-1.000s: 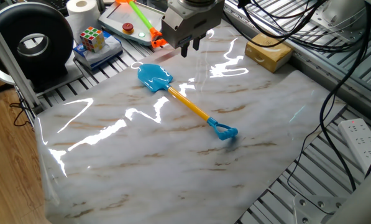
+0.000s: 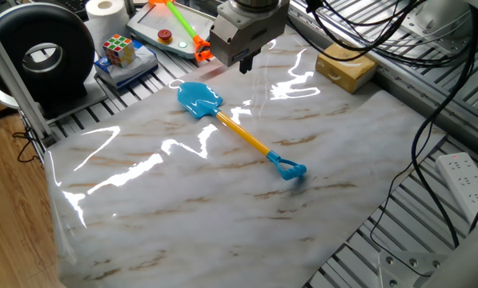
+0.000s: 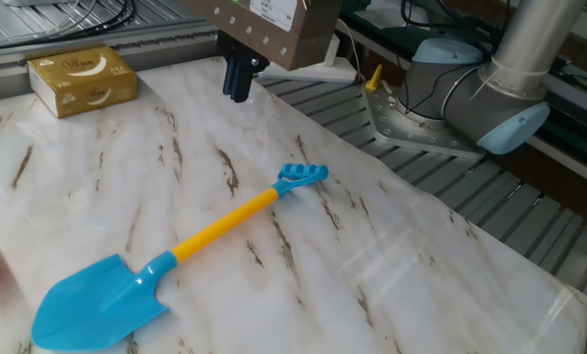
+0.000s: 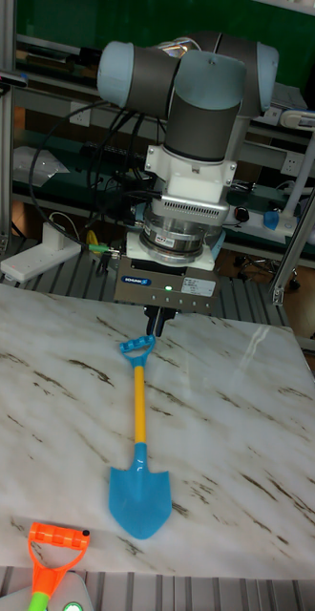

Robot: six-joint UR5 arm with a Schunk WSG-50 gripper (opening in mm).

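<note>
A toy shovel lies flat on the marbled table, with a blue blade point(image 2: 199, 99), a yellow shaft point(image 2: 243, 134) and a blue handle point(image 2: 288, 168). In exterior view 2 its blade point(image 3: 98, 305) is at the lower left and its grip point(image 3: 301, 175) near the middle. My gripper point(image 2: 246, 66) hangs above the table, apart from the shovel. Its dark fingers point(image 3: 236, 81) are together, shut, and nothing shows between them. Exterior view 3 has the gripper point(image 4: 159, 324) just behind the shovel's handle point(image 4: 137, 347) in the picture.
A yellow tissue box point(image 2: 344, 67) sits at the table's edge. Off the marbled surface are a Rubik's cube point(image 2: 119, 50) on a blue-white packet and a green-orange toy point(image 2: 184, 24). A power strip point(image 2: 463, 180) lies at the right. Much of the marbled surface point(image 2: 182, 232) is bare.
A second ago the two fingers stood apart; now they are together. The shovel has not moved, and the arm looks nearly still.
</note>
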